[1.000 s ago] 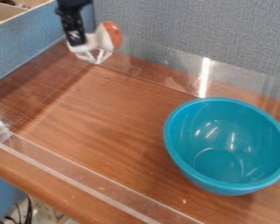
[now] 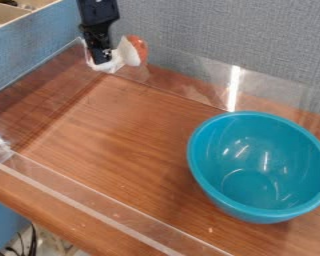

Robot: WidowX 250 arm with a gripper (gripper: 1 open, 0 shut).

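Note:
My black gripper (image 2: 103, 52) is at the back left of the wooden table, over a white object with an orange-red part (image 2: 123, 54). The object is at the gripper's fingers, partly hidden by them; whether the fingers are closed on it I cannot tell. A teal bowl (image 2: 259, 168), empty, stands at the right of the table.
Clear plastic strips run along the table's back and front edges. A blue padded wall (image 2: 23, 50) is at the left, a grey fabric wall (image 2: 230, 35) behind. The middle of the table (image 2: 123, 150) is clear. Cables lie below the front left.
The gripper came down from higher and further left a second ago. Over the last second it and the white-orange object shifted slightly right.

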